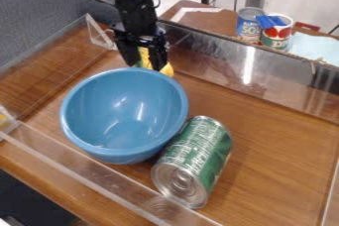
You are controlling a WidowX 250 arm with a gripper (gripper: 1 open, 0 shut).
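Observation:
The black gripper (pixel 141 52) is low at the back of the wooden tray, over a yellow object (pixel 161 67) that it partly hides; it stands open, and whether it touches the object cannot be told. A blue bowl (pixel 122 116) sits in front of the gripper. A green and silver can (pixel 192 161) lies on its side to the right of the bowl.
Clear walls edge the wooden tray (pixel 267 141), whose right side is bare. Behind it stand a blue-labelled can (pixel 248 27) and a red-labelled can (pixel 276 34), beside a pale blue cloth (pixel 315 49).

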